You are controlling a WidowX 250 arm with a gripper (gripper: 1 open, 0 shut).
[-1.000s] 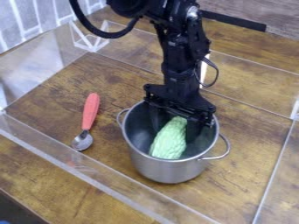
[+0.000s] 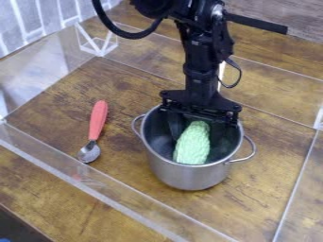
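A steel pot (image 2: 190,171) with two side handles stands on the wooden table, a pale green vegetable, perhaps cabbage or lettuce (image 2: 194,145), inside it. My black gripper (image 2: 190,121) points down into the upper part of the pot, just above and behind the green piece. Its fingers are dark against the shadowed interior, so whether they are open or shut, or touch the green piece, cannot be told.
A spoon with a red handle (image 2: 97,121) lies left of the pot. A clear plastic barrier runs along the left side. A white object (image 2: 222,71) is partly hidden behind the arm. The table (image 2: 278,95) is clear on the right.
The arm has shifted and straightened slightly over the pot. The pot and the green piece in it have moved a little to the right and up in the view.
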